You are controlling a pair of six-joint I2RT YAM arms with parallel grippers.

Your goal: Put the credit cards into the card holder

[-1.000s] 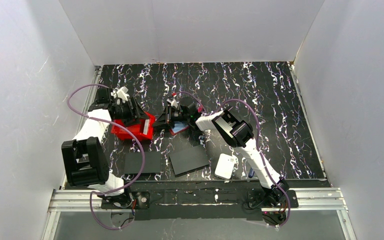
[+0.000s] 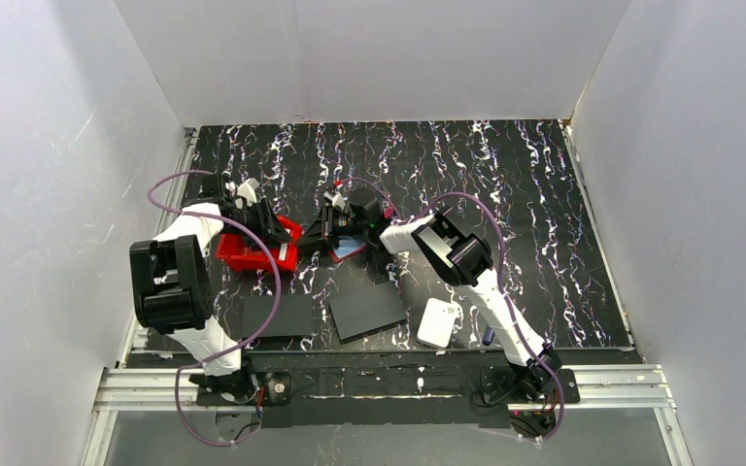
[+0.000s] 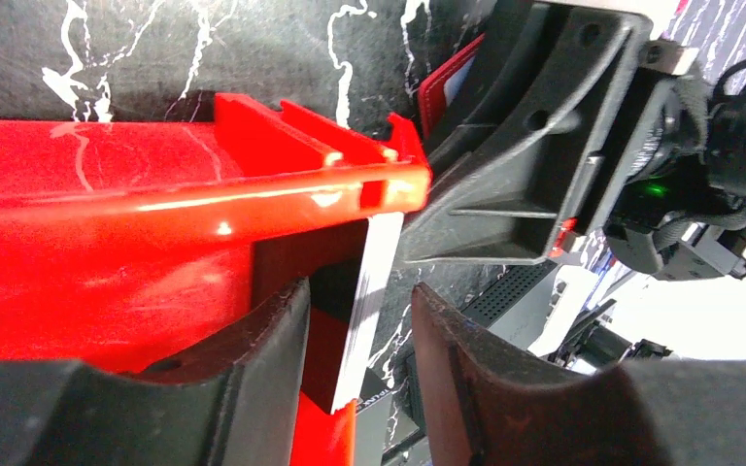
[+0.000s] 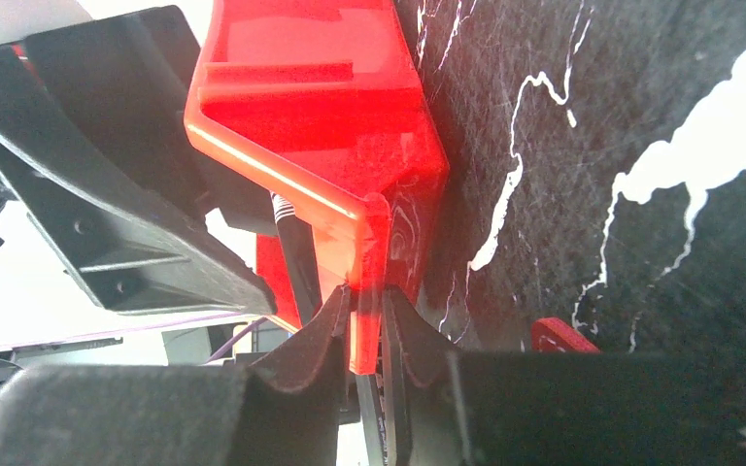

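A red card holder [image 2: 243, 254] [image 3: 107, 243] [image 4: 321, 116] lies at the left of the black marble table. My left gripper stands open at its right end, its fingertips either side of a white-edged card [image 3: 369, 291] in the holder. My right gripper is shut on the holder's red rim, steadying that same end. A red-edged item with a blue face [image 2: 347, 247] lies beneath the right arm, mostly hidden by it.
Two dark flat plates [image 2: 277, 316] [image 2: 367, 311] lie along the front, with a white square object [image 2: 436, 322] to their right. The table's back and right are clear. Pale walls border it.
My left arm has moved a little forward and right over the holder since a second ago. My right arm looks unchanged.
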